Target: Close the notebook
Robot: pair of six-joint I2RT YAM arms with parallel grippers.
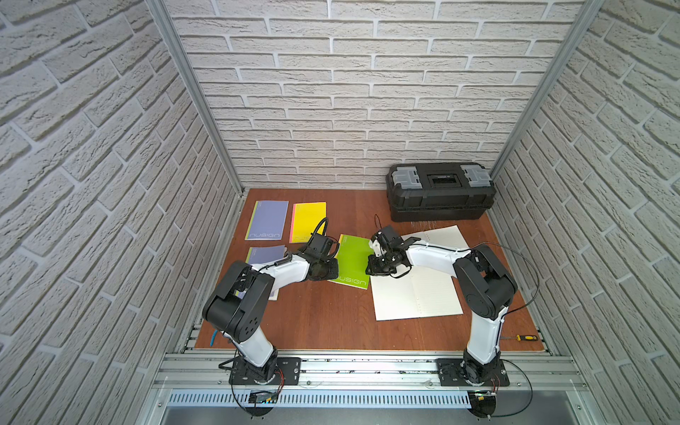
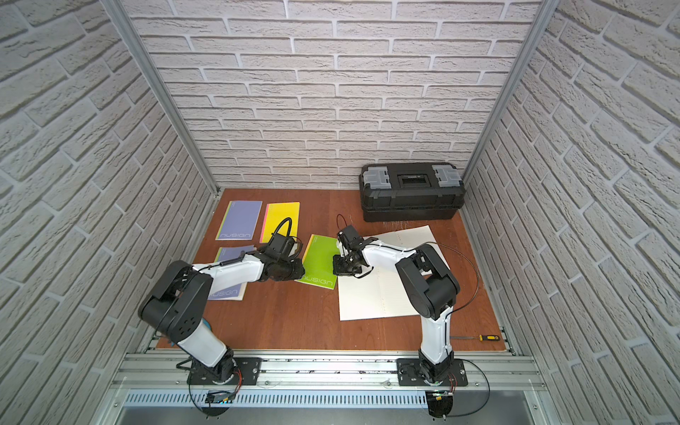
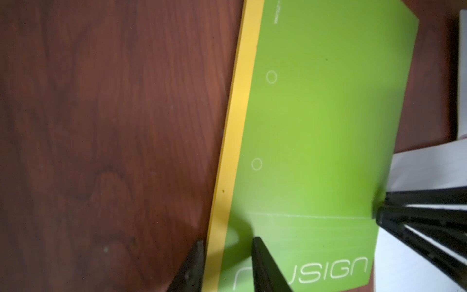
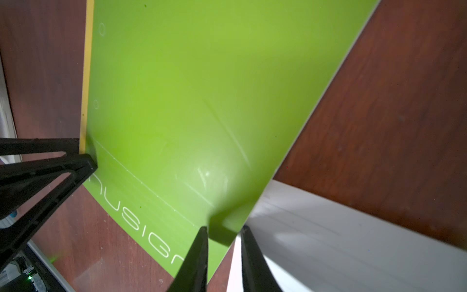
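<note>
A green notebook (image 1: 354, 256) with a yellow spine strip lies cover up in the middle of the table. Its printed lettering faces the front edge. In the left wrist view, my left gripper stands part open astride the yellow spine edge, one finger on each side of it. At the opposite long edge, my right gripper is shut on the green notebook. Both grippers hold positions toward the front half of the cover. Whether any pages stick out under the cover is hidden.
An open notebook with white pages (image 1: 416, 297) lies just right of the green one, partly under my right arm; another white sheet or notebook (image 1: 453, 236) is behind it. Purple and yellow notebooks (image 1: 308, 219) lie at left. A black toolbox (image 1: 440, 205) stands at back right.
</note>
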